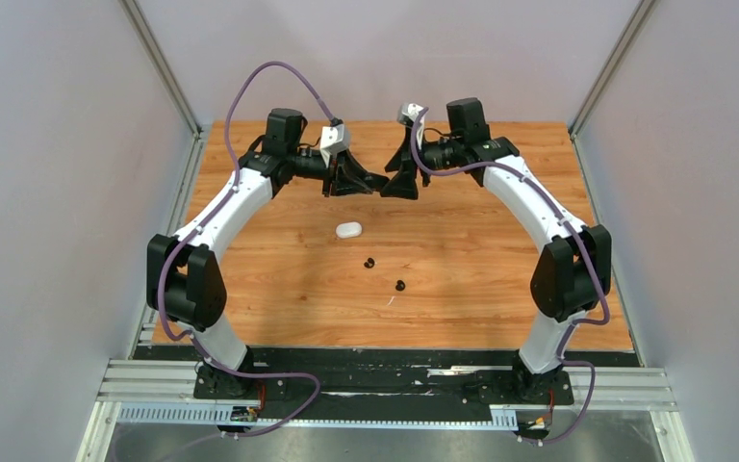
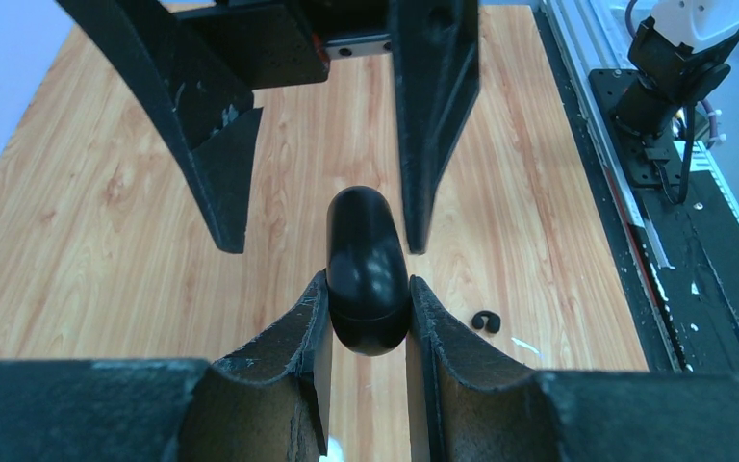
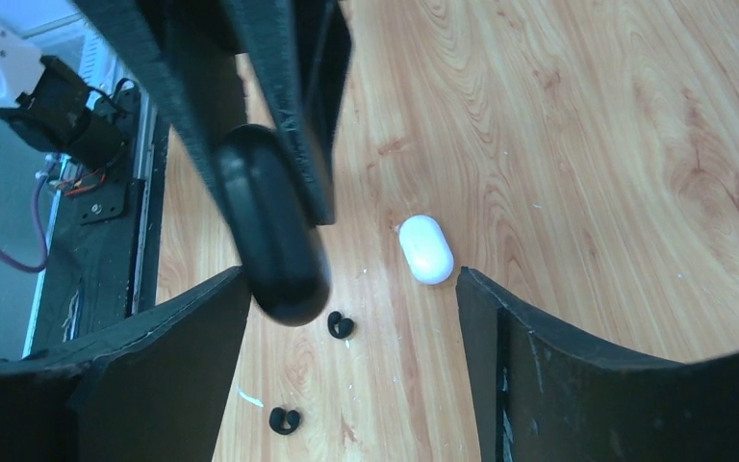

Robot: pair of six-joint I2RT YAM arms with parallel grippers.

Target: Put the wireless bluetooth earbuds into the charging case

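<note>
The black, rounded charging case (image 2: 366, 274) stands out between the fingertips of my left gripper (image 1: 362, 187), which is shut on its near end. My right gripper (image 1: 392, 183) faces it from the other side, open. In the left wrist view its two fingers (image 2: 226, 183) stand on either side of the case's far end, with gaps visible. Seen from the right wrist, the case (image 3: 274, 231) lies nearer the left finger; contact is unclear there. Two small black earbuds, one earbud (image 1: 369, 263) and another earbud (image 1: 400, 285), lie apart on the table.
A white rounded object (image 1: 348, 230) lies on the wooden table (image 1: 289, 289), below the grippers in the top view. A thin pale strip (image 1: 391, 300) is near the lower earbud. Both sides of the table are clear.
</note>
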